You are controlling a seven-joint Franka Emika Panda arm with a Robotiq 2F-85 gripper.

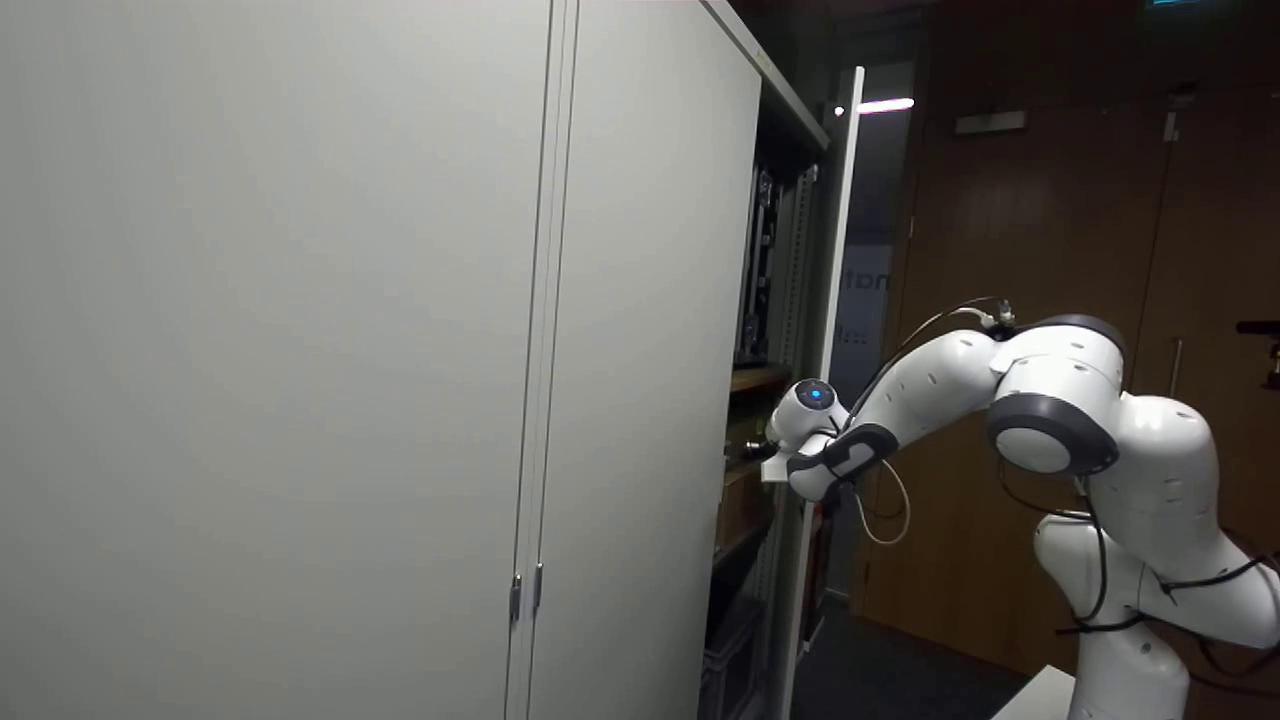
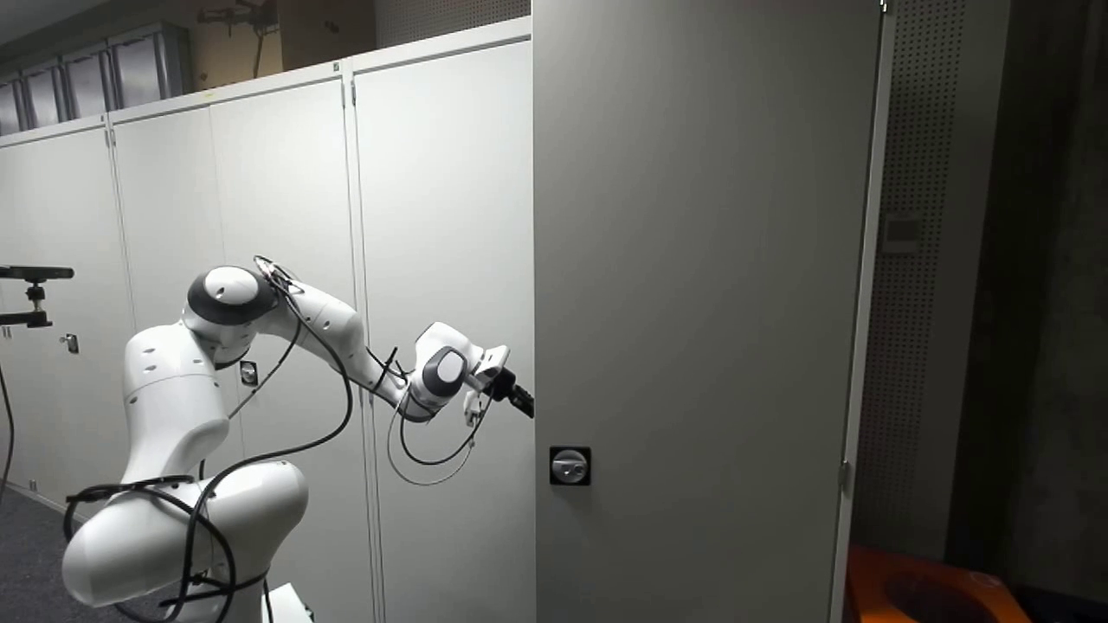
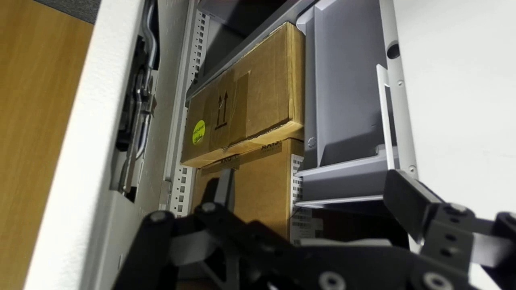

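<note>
In the wrist view my gripper is open, its two fingers far apart and nothing held between them. Past the fingers lies the cabinet's inside: a taped cardboard box [image 3: 256,92] with two up arrows rests on a second carton [image 3: 261,186]. At left in that view stands an opened cabinet door [image 3: 82,159] with its latch rods showing; a white panel [image 3: 459,96] fills the right. From exterior view 1, the gripper [image 1: 758,450] is at the cabinet opening, between the shut door [image 1: 648,300] and the swung-out door [image 1: 840,240]. In exterior view 2 a grey door [image 2: 706,260] hides the fingertips.
A grey bin or tray [image 3: 355,96] sits right of the boxes. Loose cables [image 2: 431,462] hang under the wrist. More shut cabinets [image 2: 280,228] line the wall behind the arm. An orange object [image 2: 924,592] is low at the right.
</note>
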